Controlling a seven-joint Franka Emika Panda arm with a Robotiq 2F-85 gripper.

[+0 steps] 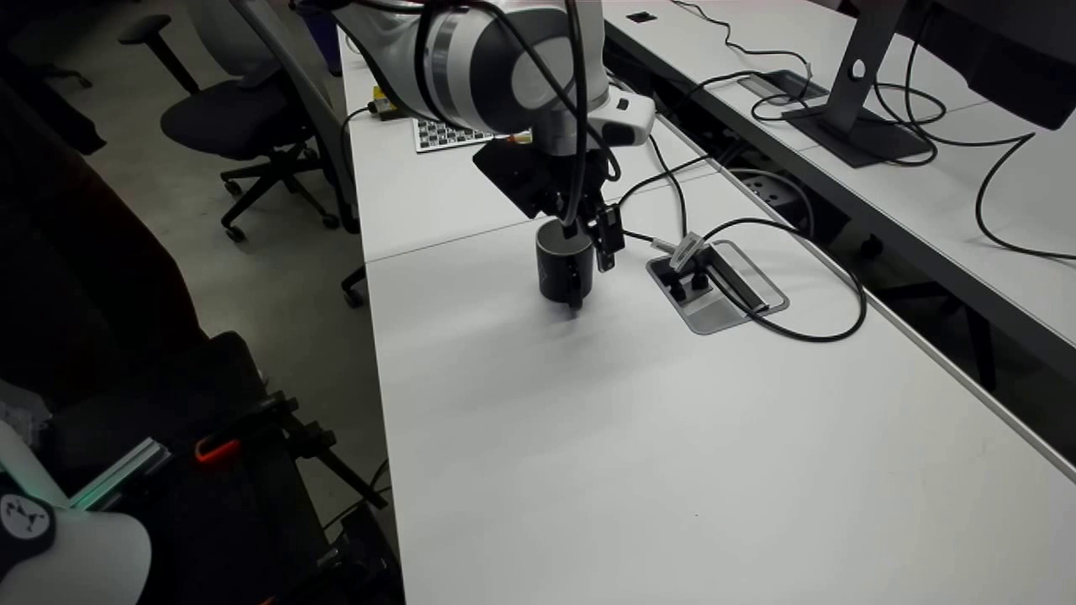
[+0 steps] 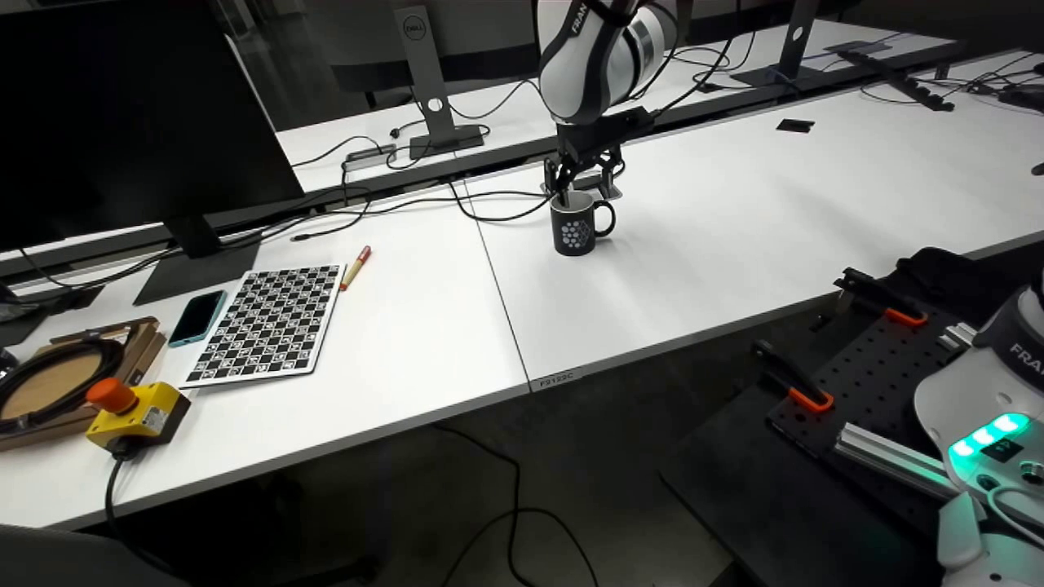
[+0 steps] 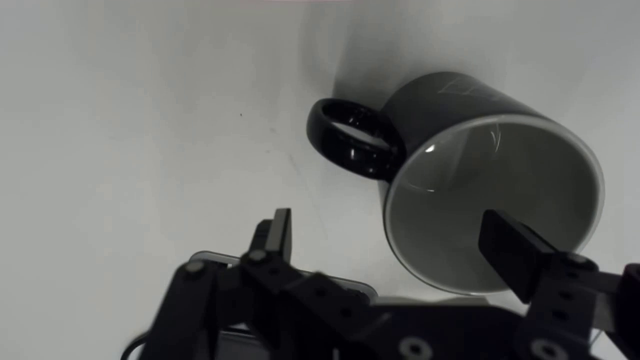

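A black mug [image 1: 561, 270] with a pale inside stands upright on the white desk. In exterior view 2 the mug [image 2: 573, 235] shows a light dot pattern, with its handle to the right. My gripper is open in the wrist view, nothing held between its fingers. One finger [image 3: 510, 246] overlaps the mug's mouth; the other finger [image 3: 279, 234] is outside, past the rim on the handle side. The near rim of the mug [image 3: 465, 102] lies between them in view. Whether a finger touches the mug, I cannot tell.
A socket panel [image 1: 706, 314] with plugs and a looping black cable lies beside the mug. A checkered board [image 2: 269, 323], a red-tipped pen [image 2: 357, 267] and a phone [image 2: 197, 318] lie on the other desk section. The desk's near part [image 1: 656, 474] is clear.
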